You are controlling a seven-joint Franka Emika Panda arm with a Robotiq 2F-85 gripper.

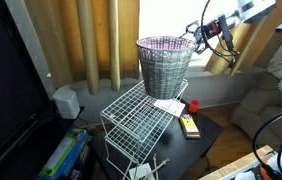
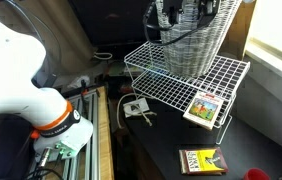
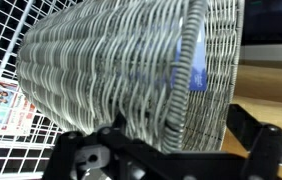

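A grey woven basket (image 1: 163, 70) with a pink inside edge stands at the back part of a white wire rack (image 1: 131, 125); whether its base rests fully on the wires is hard to tell. My gripper (image 1: 194, 36) is at the right side of the basket's rim. The wrist view shows the gripper open, with the thick woven rim (image 3: 186, 75) running down between its spread fingers. Something blue shows behind the rim there. Exterior view 2 has the basket (image 2: 193, 48) partly covered by the dark gripper parts and cut off at the top.
A colourful picture box (image 2: 203, 108) lies on the rack's edge. On the dark tabletop are a yellow box (image 1: 189, 126) and a red cup (image 1: 194, 105). Books (image 1: 66, 157) and a black screen (image 1: 11, 90) are at the left; a grey chair (image 1: 256, 108) is at the right.
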